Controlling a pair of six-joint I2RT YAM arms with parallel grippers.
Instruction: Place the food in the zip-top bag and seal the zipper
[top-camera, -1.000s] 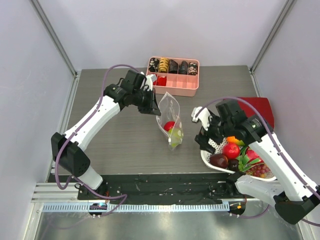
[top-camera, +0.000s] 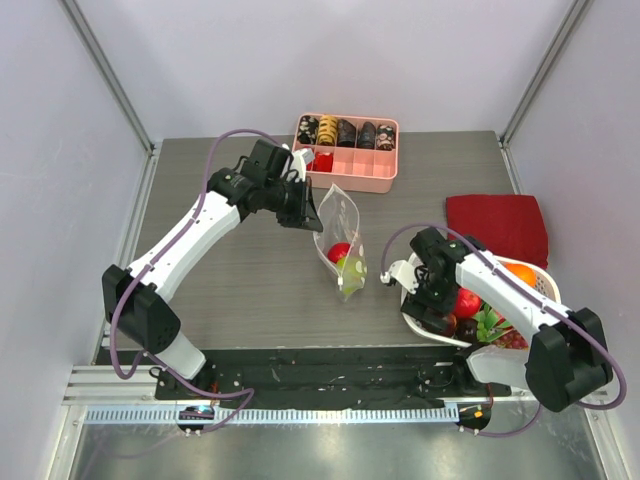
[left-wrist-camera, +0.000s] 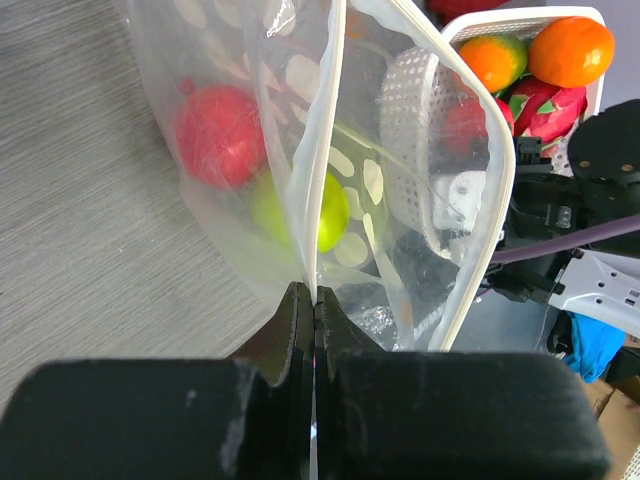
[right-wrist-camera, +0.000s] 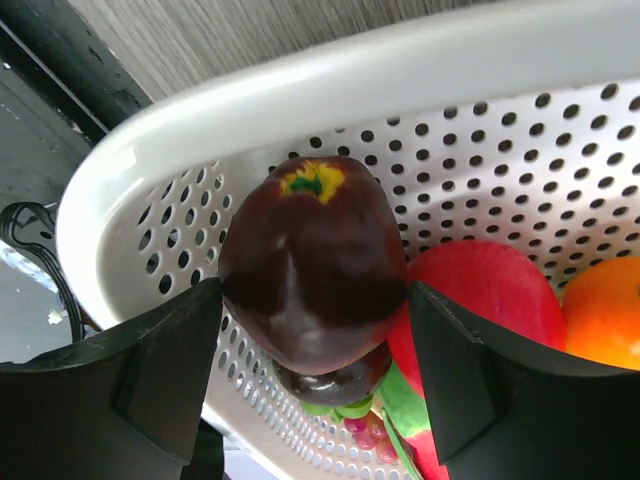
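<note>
The clear zip top bag (top-camera: 340, 245) stands open on the table with a red round fruit (left-wrist-camera: 220, 135) and a yellow-green one (left-wrist-camera: 330, 210) inside. My left gripper is shut on the edge of the bag's opening. My right gripper is down in the white basket (top-camera: 545, 290), its fingers either side of a dark purple, mangosteen-like fruit (right-wrist-camera: 305, 240); whether they grip it is unclear. A red fruit (right-wrist-camera: 485, 290), an orange one (right-wrist-camera: 605, 310), a smaller dark fruit and grapes share the basket.
A pink divided box (top-camera: 360, 175) with dark and yellow items stands at the back. A red cloth (top-camera: 495, 220) lies behind the basket. The table left of the bag is clear.
My right arm has moved down and toward the front, into the basket over the dark fruit. The left arm and bag look unchanged.
</note>
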